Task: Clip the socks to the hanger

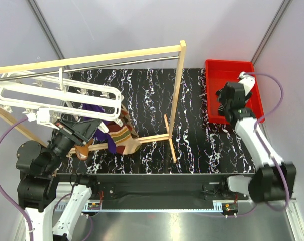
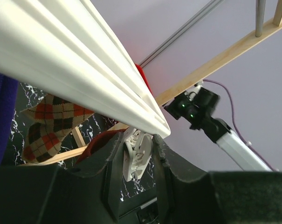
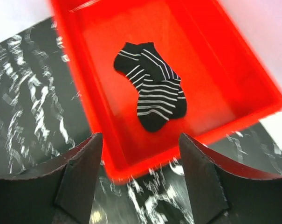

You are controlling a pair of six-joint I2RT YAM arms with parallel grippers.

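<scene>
A white hanger (image 1: 56, 96) with clips along it hangs from the wooden frame at the left. In the left wrist view, my left gripper is shut on a white clip at the hanger's near end. Several socks hang under the hanger, among them a purple one (image 2: 1, 109), a plaid one (image 2: 54, 123) and a brown striped one (image 1: 122, 136). My right gripper stands open above the red bin, nothing between its fingers. Ahead of those fingers, on the bin floor, lies a black sock with white stripes (image 3: 154, 86); the right arm mostly covers it from the top.
The red bin (image 1: 210, 90) stands at the back right, its raised near wall (image 3: 145, 163) just beyond my right fingertips. A wooden post (image 1: 178, 93) and foot bar (image 1: 170, 139) stand between the arms. Bare black marbled table lies between frame and bin.
</scene>
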